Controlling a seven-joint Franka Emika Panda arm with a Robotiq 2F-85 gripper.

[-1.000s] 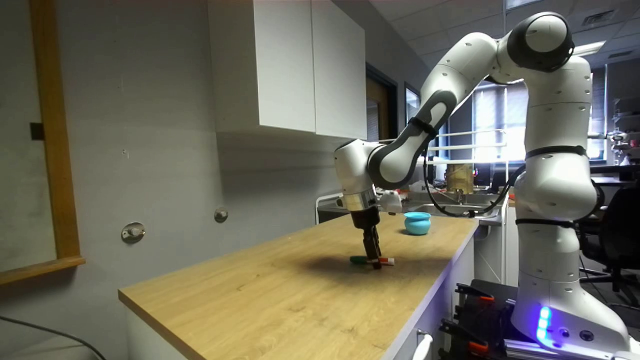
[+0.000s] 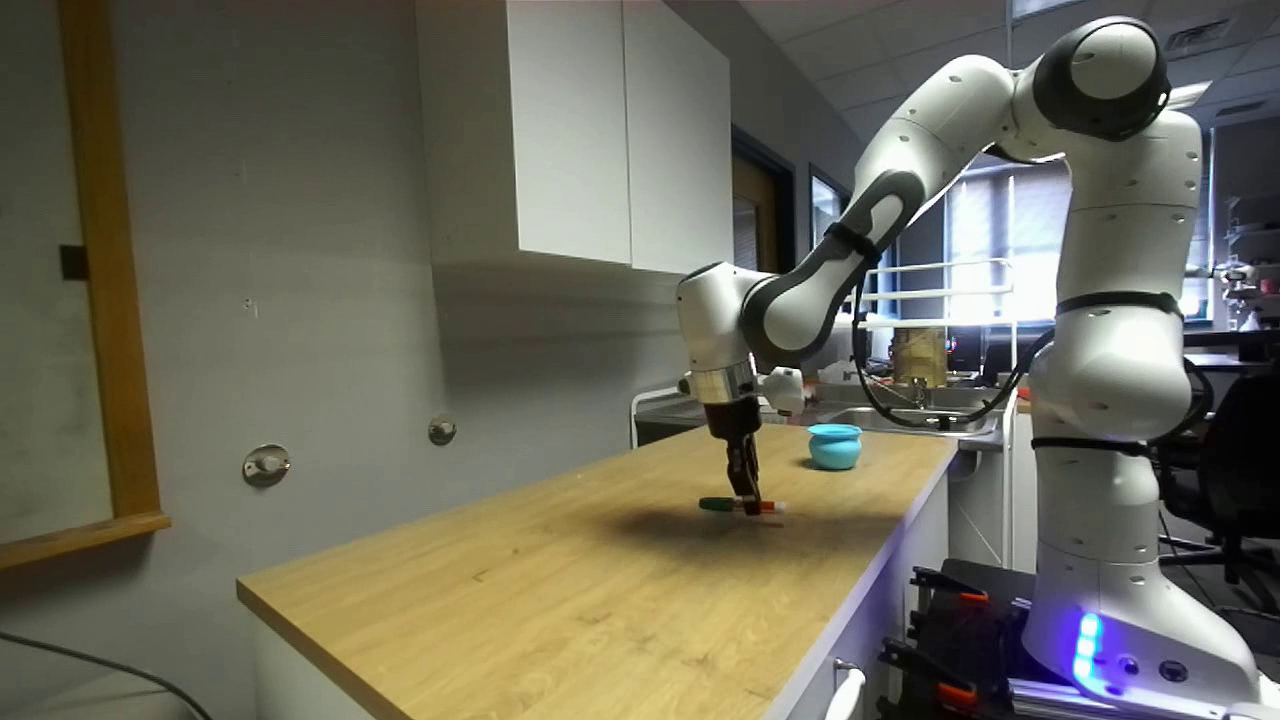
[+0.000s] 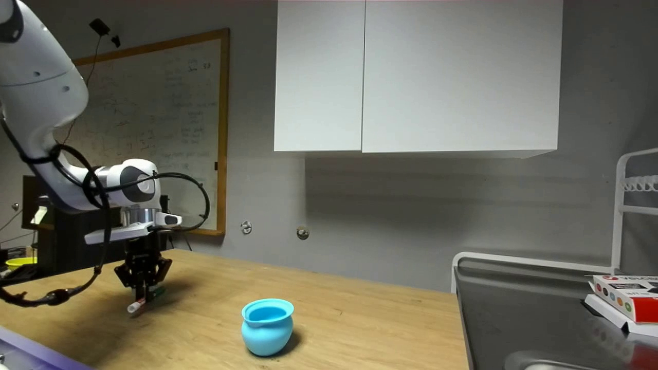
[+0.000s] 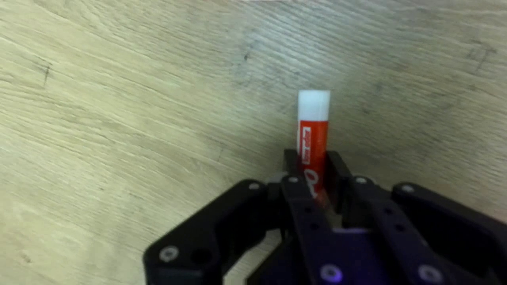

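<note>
A marker (image 4: 312,135) with a red barrel and white end is pinched between my fingers in the wrist view. In exterior view 1 my gripper (image 2: 752,509) points down, shut around the marker's middle, a little above the counter. The marker's green cap (image 2: 716,504) sticks out to the left and its red and white end to the right. From exterior view 2, the white end (image 3: 133,307) pokes out below my gripper (image 3: 141,297). A turquoise pot (image 3: 267,327) stands upright with its mouth open, apart from the gripper.
The wooden counter (image 2: 564,564) is mostly bare. White wall cabinets (image 3: 432,74) overhang its back. Beyond the pot are a sink (image 2: 924,416) and a dark drainboard (image 3: 518,308) with boxes (image 3: 629,296). A black cable loops from the arm.
My gripper has risen a short way, carrying the marker up from the counter. The pot has stayed put.
</note>
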